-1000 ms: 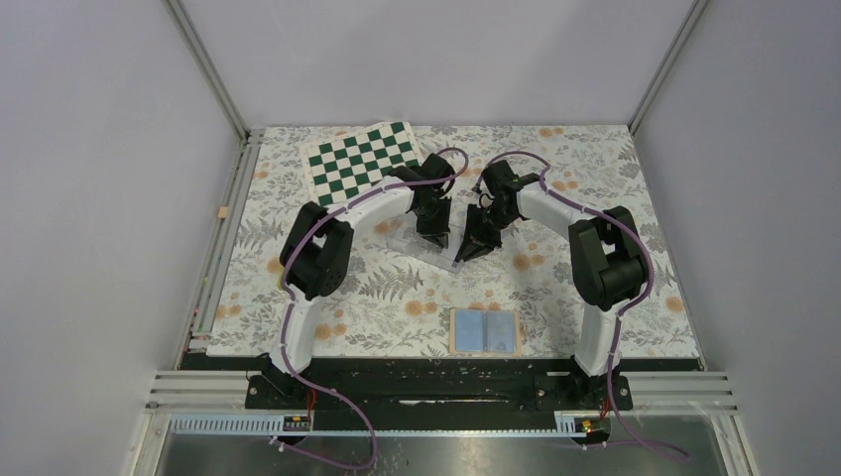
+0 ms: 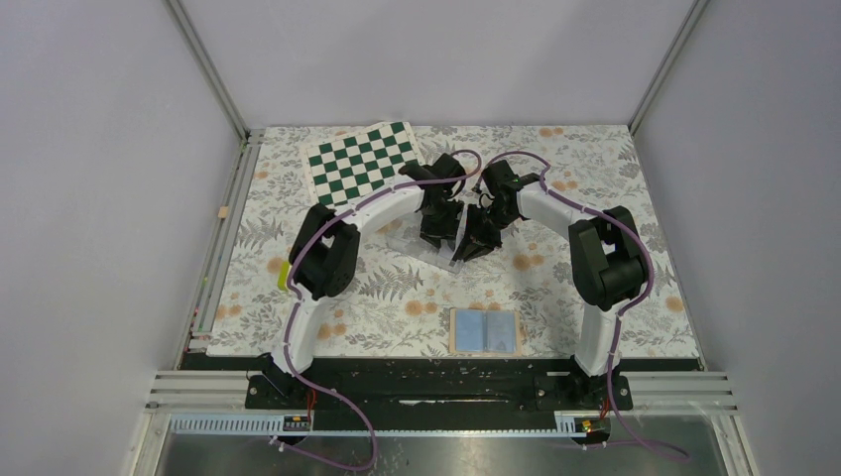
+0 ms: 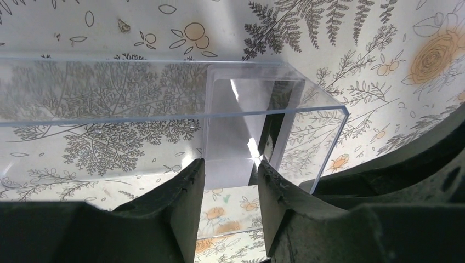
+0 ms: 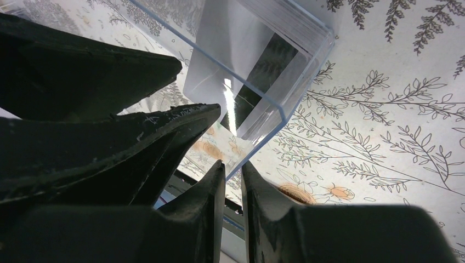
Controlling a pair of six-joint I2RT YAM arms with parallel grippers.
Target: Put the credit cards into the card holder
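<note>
A clear plastic box (image 2: pixel 415 248) lies mid-table, with a white card (image 3: pixel 234 137) bearing a black stripe inside its right end. Whether more than one card is stacked there, I cannot tell. My left gripper is open above the box, its fingertips to either side of the card in view, nothing gripped. In the right wrist view my right gripper is shut on the box's wall (image 4: pixel 265 141) near its corner. The card holder (image 2: pixel 485 331), spread open with two blue-grey sleeves, lies at the table's front edge.
A green checkered board (image 2: pixel 362 162) lies at the back left. Something yellow-green (image 2: pixel 284 276) shows beside the left arm. Both grippers are close together over the box. Patterned cloth around the card holder is clear.
My left gripper has moved to the right along the box, nearer to the right gripper. The right arm, the box and the card holder have stayed in place.
</note>
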